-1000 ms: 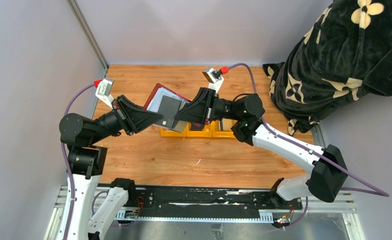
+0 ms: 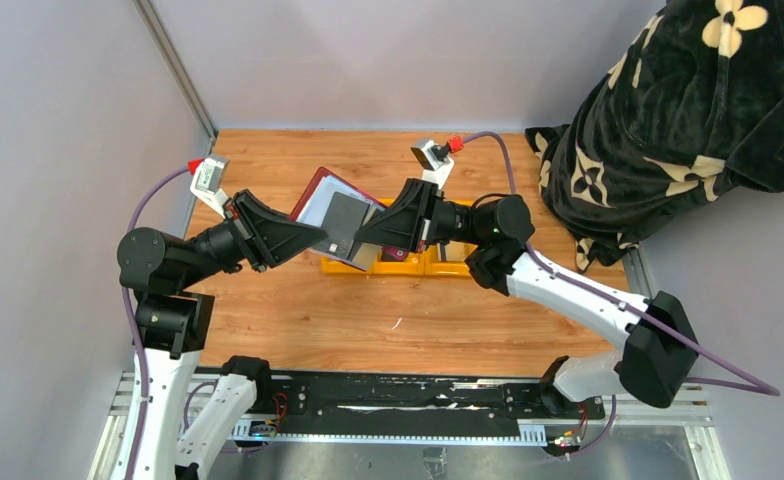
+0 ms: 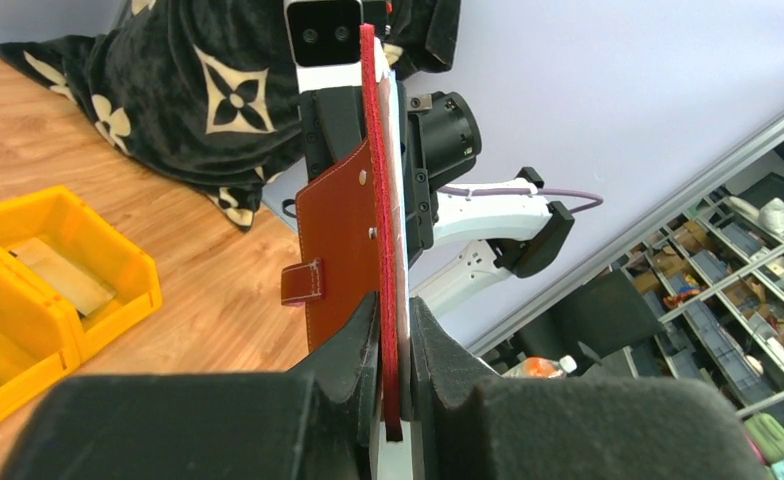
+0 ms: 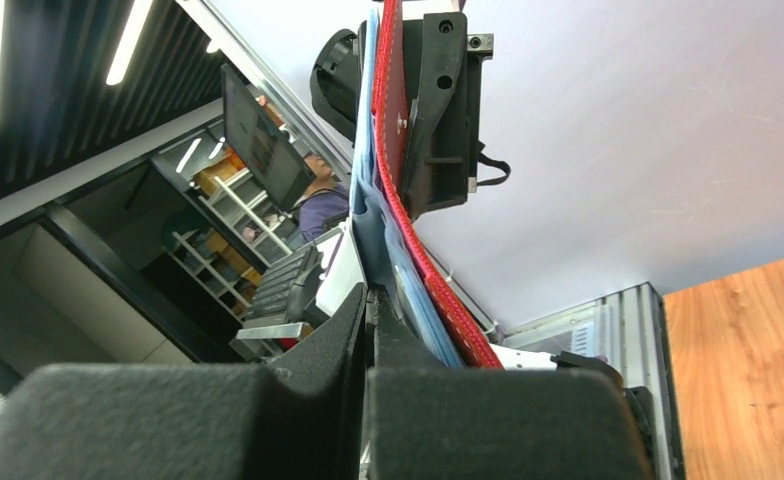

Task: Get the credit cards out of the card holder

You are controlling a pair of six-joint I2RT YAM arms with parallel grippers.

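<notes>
The open card holder (image 2: 313, 190) is held up above the table, with a red edge and pale blue sleeves. A dark grey card (image 2: 342, 218) shows against its sleeves in the top view. Its brown outer cover (image 3: 340, 245) faces the table side in the left wrist view. My left gripper is shut on the holder's lower edge. From the right, my right gripper reaches the sleeve side, its fingers shut together beside the blue sleeves (image 4: 393, 265). Whether a thin card lies between those fingers is hidden.
Beneath the holder, a yellow divided tray (image 2: 408, 268) stands on the wooden table (image 2: 448, 320), with some items in it. A dark patterned cloth (image 2: 668, 130) is heaped at the back right. Table space in front of the tray is clear.
The right gripper has shifted slightly to the right. The holder's right part has moved a little with it, and more of the tray shows below. The left arm looks still.
</notes>
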